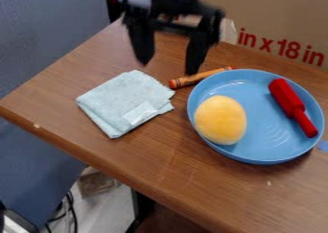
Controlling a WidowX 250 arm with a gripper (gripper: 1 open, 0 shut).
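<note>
My black gripper hangs open and blurred over the back of the table, its two fingers apart above the area between the cloth and the orange stick. A folded light-blue cloth lies on the wooden table at the left. An orange stick lies behind a blue plate. The plate holds a yellow rounded object and a red object.
A cardboard box with printed red text stands at the back right. Bare wood surrounds the cloth and fills the front of the table. The table's left edge borders a grey-blue surface.
</note>
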